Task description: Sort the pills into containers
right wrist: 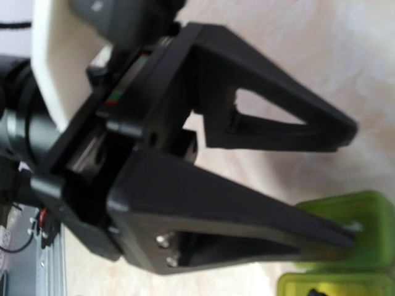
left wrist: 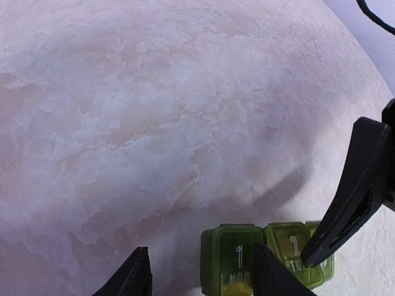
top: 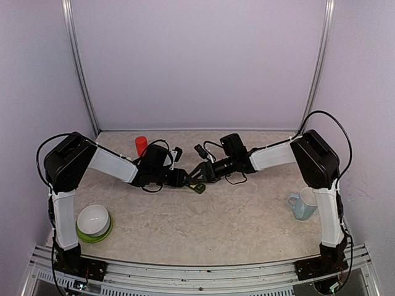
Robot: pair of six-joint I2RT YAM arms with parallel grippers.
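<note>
A small green pill box with several lidded compartments lies mid-table, between the two arms. The lid marked MON shows at the bottom of the left wrist view, with something yellowish beneath it. My left gripper stands open at that end, its fingers apart with the box's end between them and a gap on one side. My right gripper is also open, nothing gripped; its lower finger overlaps a green compartment. Beside that, another compartment looks yellow inside. Loose pills cannot be made out.
A red cup stands at the back left. A white bowl on a green plate is at the front left, and a light blue mug at the right. The front middle of the table is clear.
</note>
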